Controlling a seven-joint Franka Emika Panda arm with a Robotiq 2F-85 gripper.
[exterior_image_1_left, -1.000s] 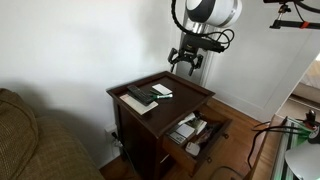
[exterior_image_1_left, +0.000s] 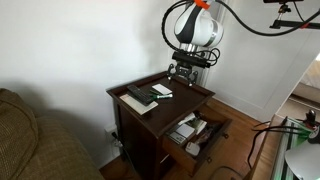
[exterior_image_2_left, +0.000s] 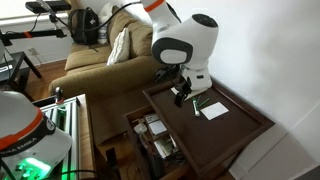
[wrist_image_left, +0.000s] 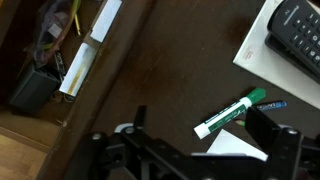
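Observation:
My gripper stands open above the dark cabinet top (wrist_image_left: 170, 60), with nothing between its fingers. In the wrist view a green and white marker (wrist_image_left: 228, 113) lies on that top, near the right finger. A thin blue and black pen (wrist_image_left: 266, 106) is just beyond it. A white paper (wrist_image_left: 236, 146) lies beside the marker, partly hidden by the right finger. A black remote or phone (wrist_image_left: 298, 36) rests on a white sheet (wrist_image_left: 258, 50) at the upper right. From exterior view 1, the gripper (exterior_image_1_left: 183, 76) hangs over the back part of the cabinet top.
An open drawer (exterior_image_1_left: 195, 140) below the top holds several small items, some pale. A brown sofa (exterior_image_1_left: 35, 140) is at the left, and a white wall stands behind the cabinet. The front right of the cabinet top is bare.
The arm has come down and slightly left, bringing the open gripper nearer the cabinet top. The things on the top and in the drawer look unmoved.

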